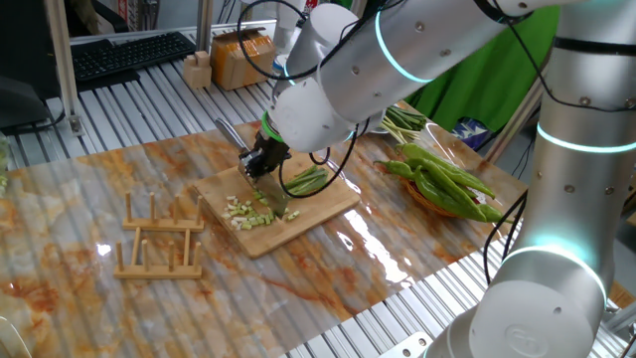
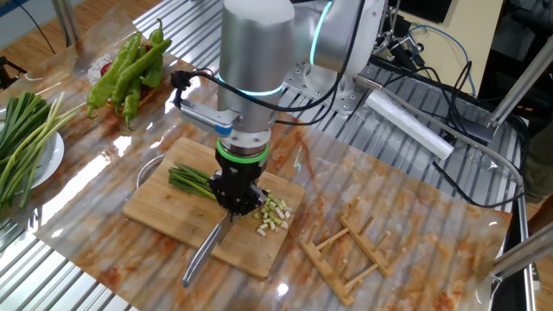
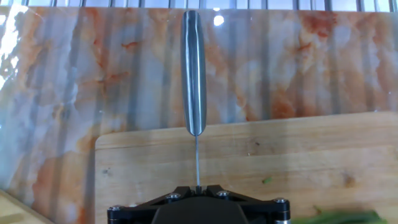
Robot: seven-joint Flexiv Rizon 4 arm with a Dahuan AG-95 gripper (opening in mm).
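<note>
My gripper (image 2: 233, 210) is shut on the kitchen knife (image 2: 204, 256), close to where the blade meets its metal handle. In the wrist view the knife handle (image 3: 194, 74) points straight away from the fingers. The broad blade (image 1: 270, 191) stands on edge over the wooden cutting board (image 1: 318, 212); whether it touches the board cannot be told. Chopped pale-green pieces (image 1: 243, 213) lie on one side of the blade, with a few by its tip. On the other side lies a bundle of uncut green stalks (image 1: 309, 180), partly hidden by the gripper in exterior view 2.
A wooden peg rack (image 1: 159, 270) stands beside the board on the marbled sheet. Green peppers (image 1: 442, 186) fill a basket on the other side, near a white plate (image 2: 54, 158) of long greens. Bare tabletop (image 1: 288, 308) lies in front of the board.
</note>
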